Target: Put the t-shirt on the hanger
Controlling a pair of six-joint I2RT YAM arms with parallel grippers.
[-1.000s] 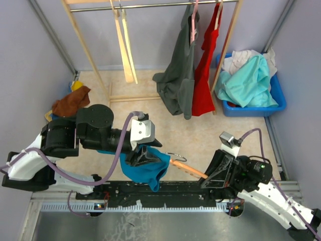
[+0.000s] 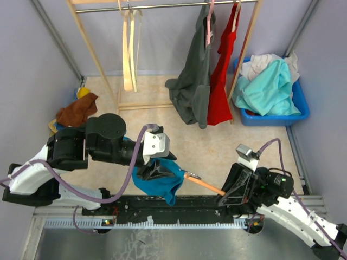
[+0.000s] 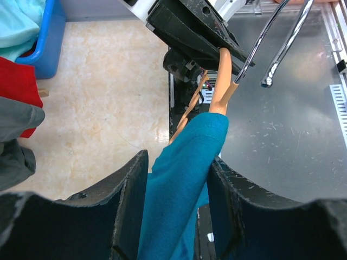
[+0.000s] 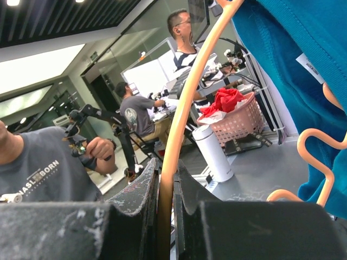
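The blue t-shirt (image 2: pixel 157 184) hangs from the orange plastic hanger (image 2: pixel 203 184), one end of which is inside the cloth. My right gripper is shut on the hanger's bare arm. In the left wrist view, the metal hook (image 3: pixel 287 43) sticks out beyond the shirt's edge. My left gripper stands part open, its fingers apart on either side of the blue cloth and the covered hanger end. The right wrist view shows part of the shirt (image 4: pixel 282 70) draped at right, with hanger notches poking out below it.
Behind, a rail (image 2: pixel 168 6) carries empty hangers (image 2: pixel 129 54), a grey garment (image 2: pixel 190 81) and a red garment (image 2: pixel 221 81). A blue bin (image 2: pixel 271 120) of clothes stands at back right, brown cloth (image 2: pixel 77 111) at left. The floor between is clear.
My left gripper has shifted very slightly to the right with the shirt. The hanger's hook has turned and looks narrower. The empty hangers on the rail have swung left.
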